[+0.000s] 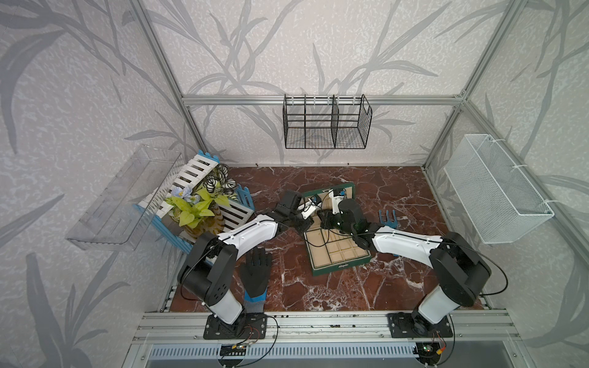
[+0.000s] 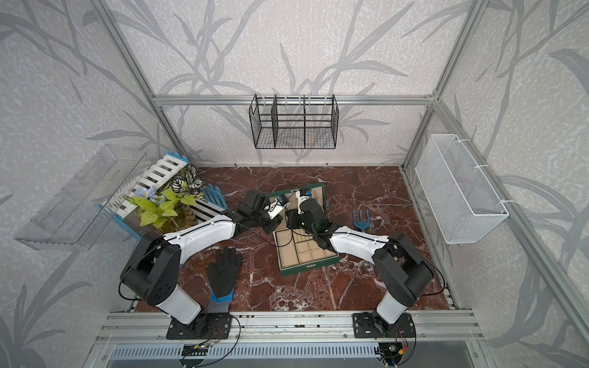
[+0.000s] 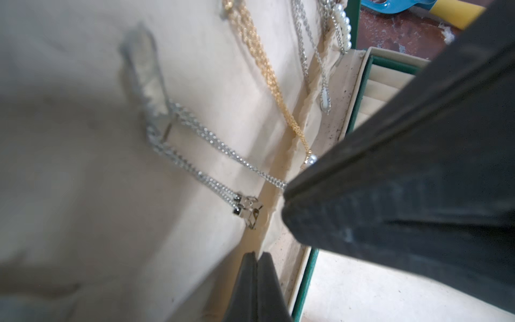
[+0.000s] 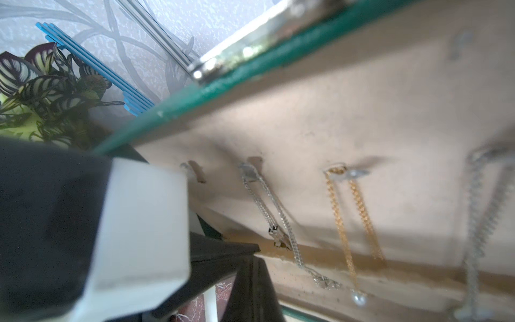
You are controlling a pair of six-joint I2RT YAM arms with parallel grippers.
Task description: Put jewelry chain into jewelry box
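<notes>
The open jewelry box, green with beige compartments, sits mid-table under both arms. In the left wrist view, silver chains with a small pendant and gold chains hang from hooks on its upright lining. The right wrist view shows the same silver chain and gold chain. My left gripper is shut, low by the lining below the pendant, with nothing seen between its fingers. My right gripper is shut and empty, facing the hanging chains. The two wrists are close together over the box.
A planter with plants fills the left side. A black glove lies front left, a blue garden fork right of the box. Wire baskets hang on the back and side walls. The front middle table is clear.
</notes>
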